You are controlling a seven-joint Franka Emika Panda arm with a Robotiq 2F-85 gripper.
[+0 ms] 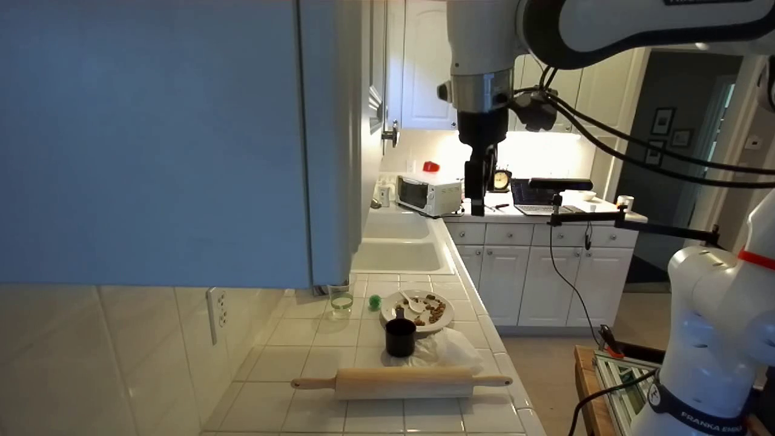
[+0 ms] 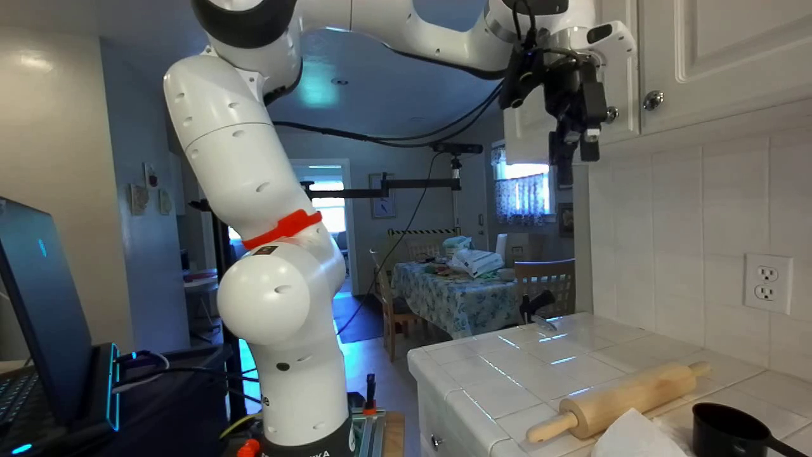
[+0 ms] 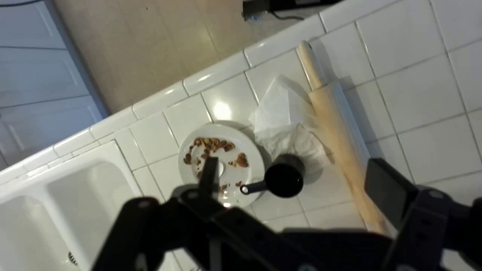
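My gripper is open and empty, high above the tiled counter. In the first exterior view the gripper [image 1: 476, 211] hangs pointing down. Below it in the wrist view, a black cup with a handle [image 3: 284, 178] stands on the counter, its handle reaching over the rim of a white plate [image 3: 250, 149]. Brown nut-like pieces [image 3: 212, 145] and a white spoon [image 1: 414, 304] lie on the plate. A crumpled white bag [image 3: 282, 108] lies between the cup and a wooden rolling pin [image 3: 336, 126].
A double sink [image 1: 399, 254] lies beyond the plate. Near the wall are a clear glass [image 1: 339, 301] and a small green object [image 1: 375, 301]. A cabinet [image 1: 167, 145] overhangs the counter's wall side. Bare tiles show beside the rolling pin.
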